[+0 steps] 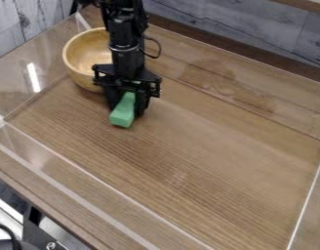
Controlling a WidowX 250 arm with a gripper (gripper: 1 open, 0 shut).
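My black gripper [128,90] hangs down at the upper left of the wooden table and is shut on a green object [124,113], which sits low between its fingers near the tabletop. Whether the object touches the table is hard to tell. A tan bowl [79,57] stands just behind and to the left of the gripper, partly hidden by the arm.
The wooden tabletop [215,166] is clear to the right and in front. Grey panels and a raised edge border the back. A dark gap with cables shows at the lower left.
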